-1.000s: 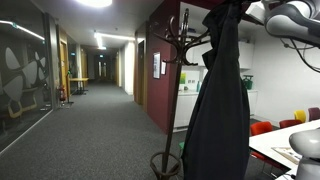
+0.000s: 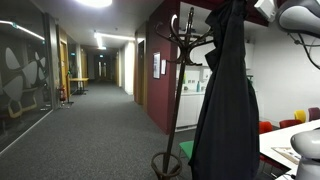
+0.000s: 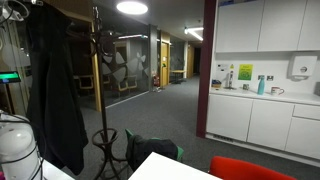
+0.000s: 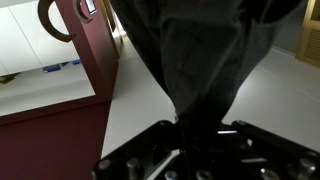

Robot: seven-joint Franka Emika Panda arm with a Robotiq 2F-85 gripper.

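Note:
A long dark garment (image 2: 226, 110) hangs from my gripper, which is shut on its bunched upper part. In the wrist view the dark cloth (image 4: 195, 60) runs up out of the fingers and covers the fingertips. A dark coat stand (image 2: 176, 98) with curved hooks stands just left of the garment in exterior view 1. Its hooks (image 2: 184, 35) are near the height of the garment's top, and they look apart from it. From exterior view 2, the garment (image 3: 57, 95) hangs to the left of the stand (image 3: 101, 85).
A white table (image 3: 165, 168), a red chair (image 3: 250, 170) and a dark item (image 3: 152, 150) over a green chair are close to the stand. White kitchen cupboards (image 3: 235, 115) line the wall. The grey corridor floor (image 2: 95, 125) is clear.
The garment has shifted a little to the right in exterior view 1, away from the coat stand, still hanging from my gripper. The stand has tilted slightly to the right.

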